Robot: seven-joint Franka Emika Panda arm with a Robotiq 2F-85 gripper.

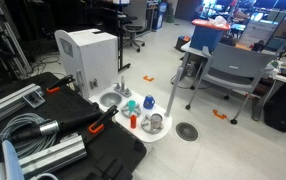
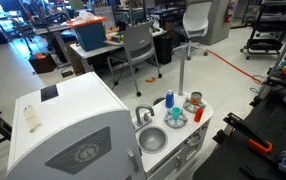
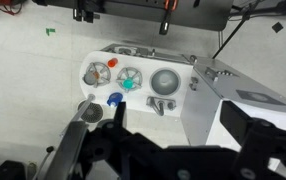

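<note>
In the wrist view my gripper hangs over a white toy kitchen counter, its two dark fingers wide apart and nothing visible between them. A round sink point(image 3: 166, 80) and faucet point(image 3: 161, 104) show in that view. Left of them lie a teal cup point(image 3: 128, 84) on a burner, a blue bottle point(image 3: 115, 99), a small red-orange item point(image 3: 112, 63) and a metal pot point(image 3: 93, 75). From the second exterior side, the red item point(image 2: 198, 115) stands upright by the counter's edge, with the blue bottle point(image 2: 169, 99) farther back.
A tall white cabinet point(image 1: 90, 60) closes off the sink end of the counter. Dark tabletop point(image 1: 113, 155) with cables and orange-handled clamps point(image 1: 103, 121) borders it. A grey chair point(image 1: 231, 72) stands on open floor beyond.
</note>
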